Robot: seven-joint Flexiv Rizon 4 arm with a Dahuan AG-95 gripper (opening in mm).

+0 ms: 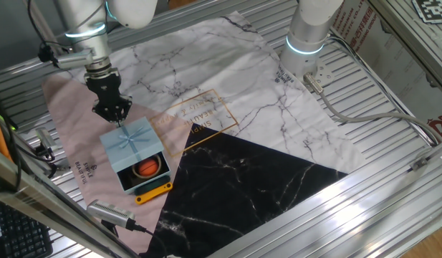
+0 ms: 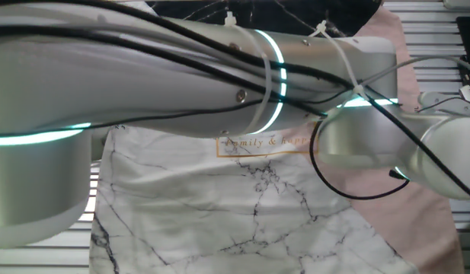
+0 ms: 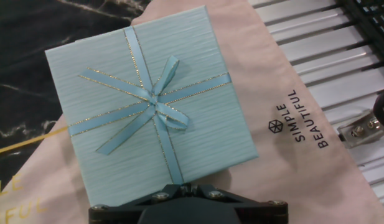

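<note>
A light blue gift box [image 1: 144, 188] stands on the pink part of the cloth. Its ribboned lid [image 1: 131, 140] covers the side nearer my arm, while the other side lies uncovered. Inside that opening shows an orange ball [image 1: 147, 166] with a pale ring around it. My gripper [image 1: 120, 122] points down at the lid's edge, its fingers close together. From the wrist, the lid [image 3: 198, 56] with its bow fills the middle, and the gripper appears shut right by its lower edge. Whether the fingertips touch the lid cannot be told. Exterior view 2 shows neither box nor gripper.
A yellow piece [image 1: 155, 193] lies against the box's open side. Beyond it sits a grey device [image 1: 111, 213] with a cable. A keyboard [image 1: 23, 233] lies at the lower left. The white marble part [image 1: 206, 57] and black part [image 1: 242, 186] of the cloth are clear.
</note>
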